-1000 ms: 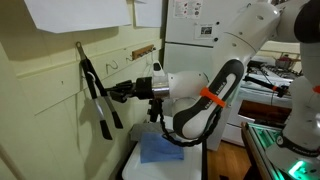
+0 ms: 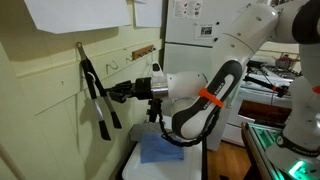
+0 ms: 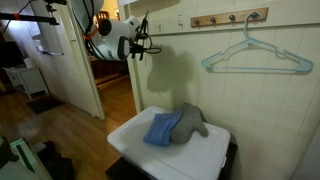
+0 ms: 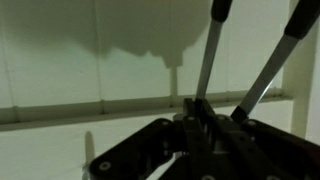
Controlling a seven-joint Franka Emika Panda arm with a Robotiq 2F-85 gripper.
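A tong-like tool (image 2: 95, 82) with two metal arms and black ends hangs against the cream wall, its lower ends spread slightly apart. My gripper (image 2: 110, 92) reaches it from the right at mid-height. Seen from the wrist, two silver arms of the tool (image 4: 209, 62) run up from the fingertips to black ends. The gripper is shut on the tool where these arms come close together; the exact contact is dark and partly hidden. Across the room in the second exterior view, the gripper (image 3: 137, 37) is at the wall, too small for detail.
A peg rail (image 3: 229, 18) holds a pale blue hanger (image 3: 257, 57). Below stands a white-topped box (image 3: 185, 158) bearing a blue cloth (image 3: 163, 128) and a grey cloth (image 3: 188, 124). A white fridge (image 2: 196, 72) stands behind the arm. Open floor lies left of the box.
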